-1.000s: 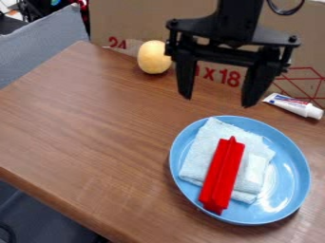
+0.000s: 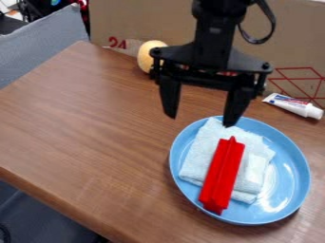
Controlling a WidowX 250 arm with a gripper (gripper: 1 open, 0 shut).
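The black gripper (image 2: 200, 106) hangs over the table, above the back left of a blue plate (image 2: 290, 190), its two fingers spread apart with nothing visible between them. On the plate lies a folded white cloth (image 2: 202, 150), and on the cloth a long red object (image 2: 221, 177) lies pointing toward the front.
A yellow round object (image 2: 148, 54) and a white toothpaste tube (image 2: 294, 104) sit at the back by a cardboard box (image 2: 121, 19). The wooden table's left half (image 2: 83, 123) is bare. A grey padded surface (image 2: 36, 64) borders it on the left.
The gripper has moved left and somewhat down toward the plate over the last second. The plate, cloth and red object have not moved.
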